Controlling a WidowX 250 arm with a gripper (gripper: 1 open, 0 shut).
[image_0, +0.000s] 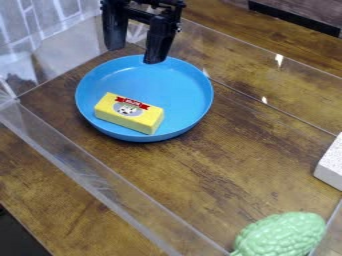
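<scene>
A blue round plate (181, 105) rests on the wooden table in the upper middle. On it, toward its front left, lies a yellow boxed item (128, 113) with a red label and a small picture. The black gripper (136, 42) hangs over the back of the plate, its two fingers spread apart with nothing seen between them.
A green bumpy object (278, 236) sits at the front right, and a white block (329, 158) at the right edge. Clear plastic walls run along the left and back. The wooden table (227, 170) is bare at the middle right.
</scene>
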